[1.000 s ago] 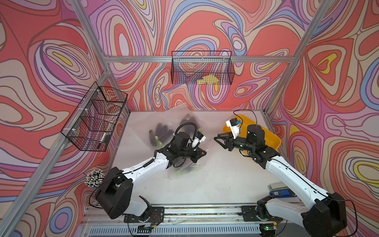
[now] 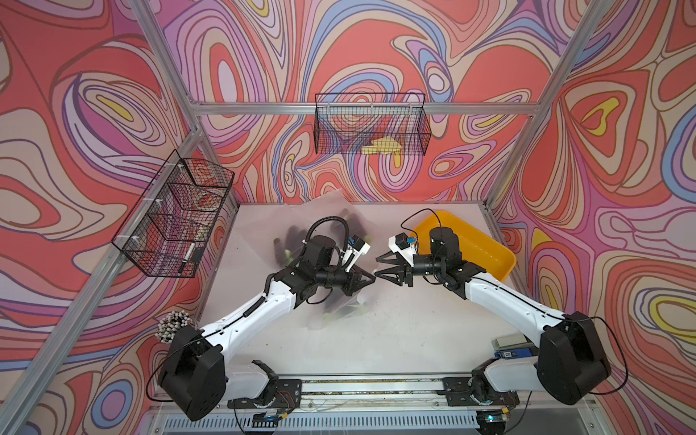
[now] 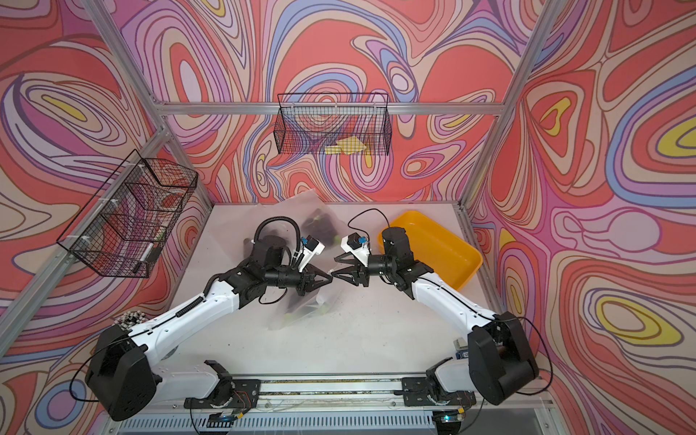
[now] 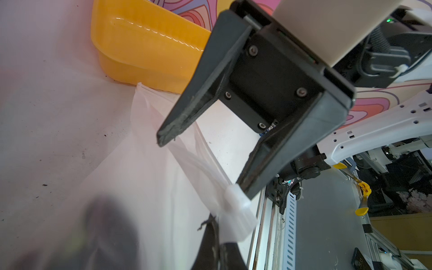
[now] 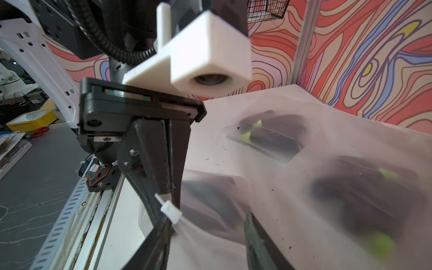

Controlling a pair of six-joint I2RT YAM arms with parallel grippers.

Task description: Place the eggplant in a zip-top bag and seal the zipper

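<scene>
Translucent bags with blurred dark, green-tipped shapes inside cover the left and middle of the table. My left gripper is shut on the edge of a bag, with a white zipper pull at its tips. My right gripper stands open just to the right, its fingers either side of the raised bag edge near that pull. The bag film hides what exactly the dark shapes are.
A yellow bin stands at the back right. Wire baskets hang on the back and left frames. The table's front right is clear except for a few small items at the corner.
My right gripper has moved left and lower, up to my left gripper. My left gripper has shifted slightly left and up with the bag edge.
</scene>
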